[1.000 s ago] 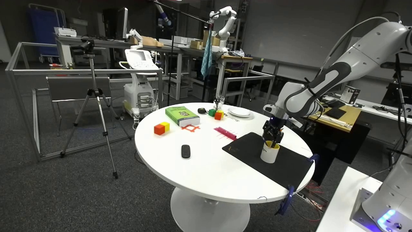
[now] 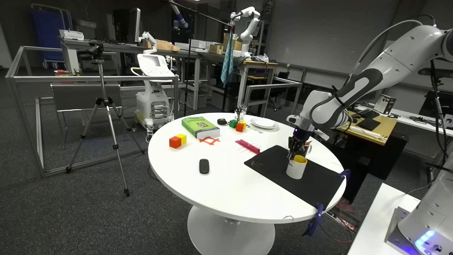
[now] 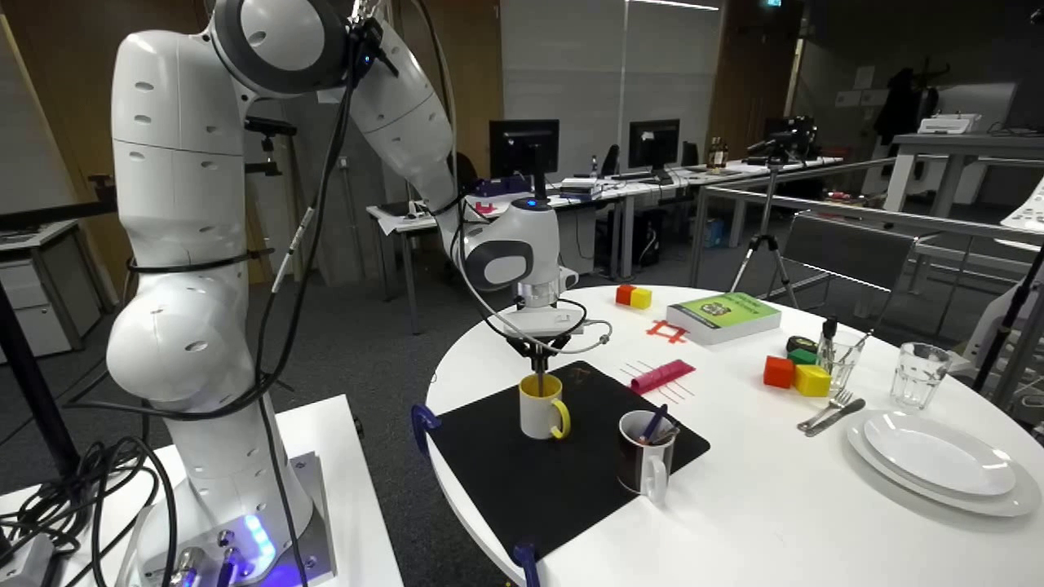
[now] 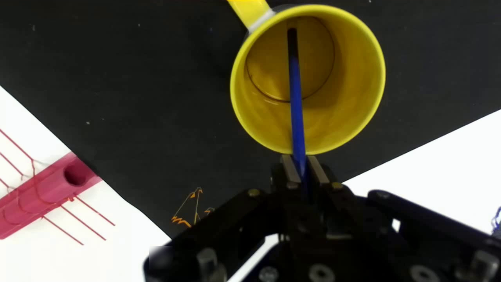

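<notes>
Upright on the black mat (image 3: 479, 470) stands a white mug (image 3: 540, 416) with a yellow inside and yellow handle. A slim blue pen (image 4: 296, 94) with a dark end reaches into this mug in the wrist view, its far end over the mug's floor; whether it touches cannot be told. My gripper is shut on the pen's near end, just outside the rim. In exterior view 2 the gripper (image 3: 538, 364) hangs right above the mug, the pen dropping into it.
Another mug (image 3: 646, 455), dark and white with pens in it, stands close by on the mat's edge. A magenta tube (image 3: 662, 376), a green book (image 3: 724, 315), coloured blocks (image 3: 794, 377) and white plates (image 3: 940, 455) lie farther off. Blue clamps (image 3: 425, 427) hold the mat.
Compared with a second ago, my gripper has shifted slightly toward the left of exterior view 1, and the mug's yellow inside is less covered. The mug has stayed in place.
</notes>
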